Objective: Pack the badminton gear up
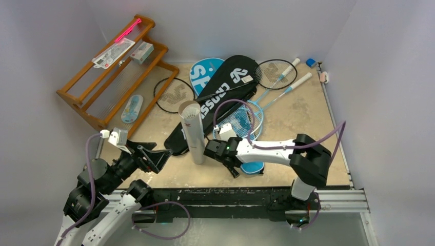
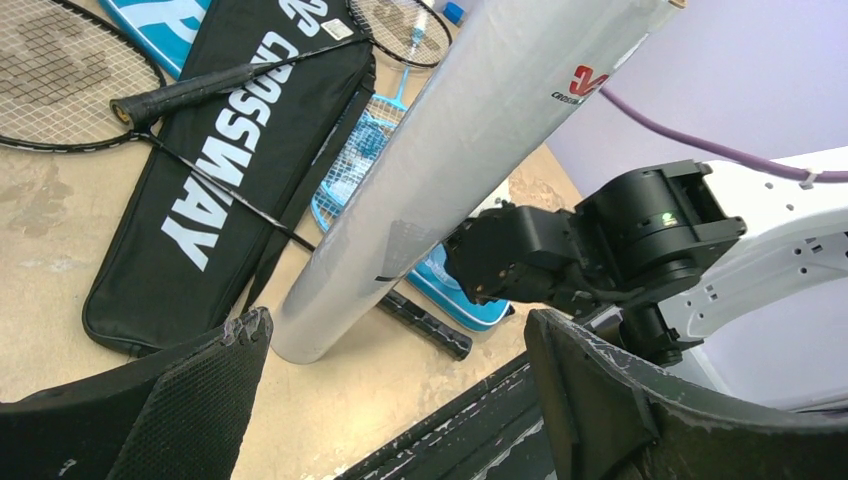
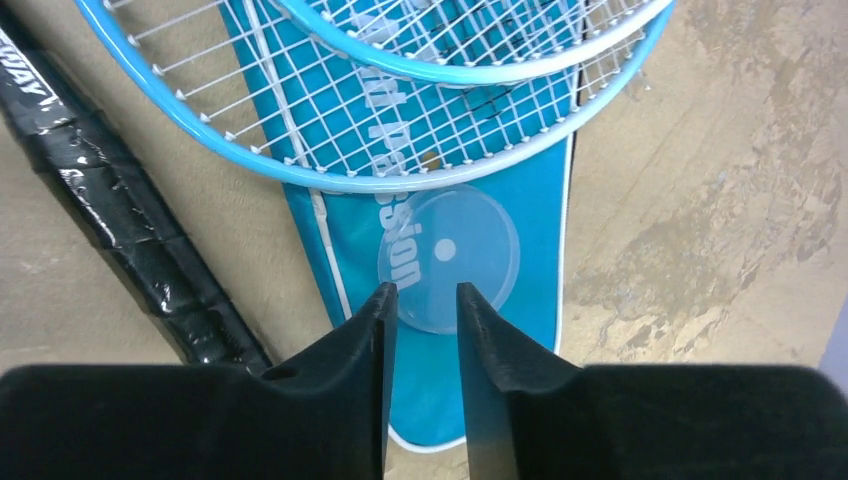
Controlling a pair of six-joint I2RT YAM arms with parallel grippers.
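My right gripper is part open above the lower end of a blue bag (image 3: 430,370), with nothing gripped between its fingers. Two blue racket heads (image 3: 400,180) overlap the bag's upper part. To its left lies a black racket handle (image 3: 140,220). My left gripper hangs open and empty, its fingers wide apart. A grey-white shuttlecock tube (image 2: 430,170) stands upright beyond it, in front of the black Crossway bag (image 2: 190,230). A black racket (image 2: 190,95) lies across that bag. In the top view, the right arm hides its own fingertips.
A wooden rack (image 1: 84,105) at the left holds a small box (image 1: 142,53) and a pink item (image 1: 128,31). Another blue bag (image 1: 202,72) lies at the back. White racket handles (image 1: 300,82) point right. The right side of the table is clear.
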